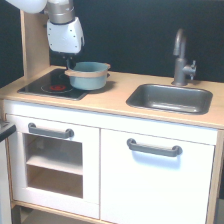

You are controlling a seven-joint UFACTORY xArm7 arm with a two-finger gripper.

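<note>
A teal pot with a tan rim stands at the right side of the black stove top, partly beyond its right edge. My gripper reaches down from the upper left to the pot's left rim. Its fingers are small and dark here, so whether they hold the rim or handle is hard to make out.
A grey sink with a dark faucet lies to the right. Bare wooden counter separates pot and sink. Below are an oven compartment and a white cabinet door, each with a dark handle.
</note>
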